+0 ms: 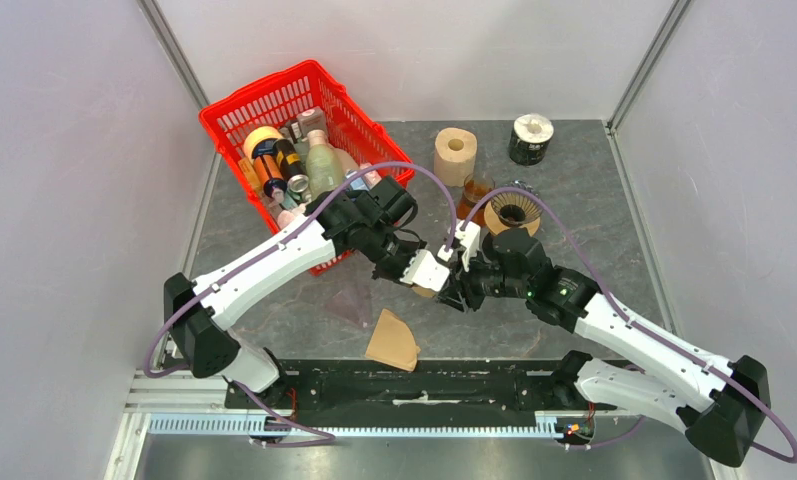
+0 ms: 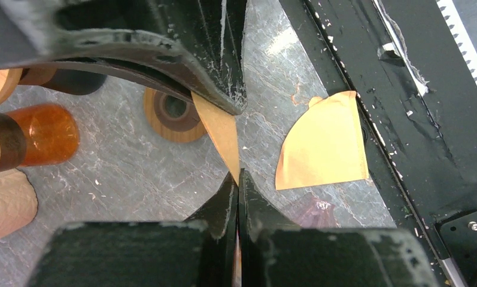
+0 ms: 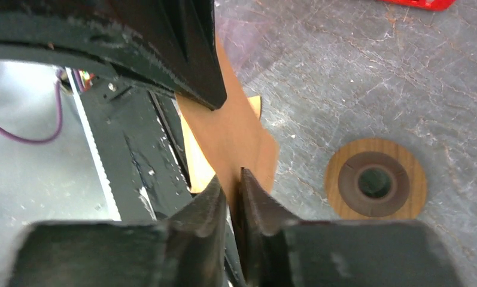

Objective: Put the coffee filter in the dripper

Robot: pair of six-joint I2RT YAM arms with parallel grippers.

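Observation:
My left gripper is shut on a thin tan paper coffee filter [image 2: 221, 134], held edge-on above the table. The same filter [image 3: 248, 137] runs between the fingers of my right gripper, which stand slightly apart with a narrow gap around the paper. In the top view both grippers meet near the middle, hiding most of that filter. The ribbed dark dripper [image 1: 515, 206] with its wooden collar stands behind the right arm, partly covered by it. A second filter [image 1: 393, 342] lies flat near the front edge.
A wooden ring with a dark hollow centre [image 3: 376, 212] sits below the grippers. Behind stand an amber glass [image 1: 474, 192], a paper roll [image 1: 456, 154] and a black tin [image 1: 530, 139]. A full red basket [image 1: 359, 125] fills the back left.

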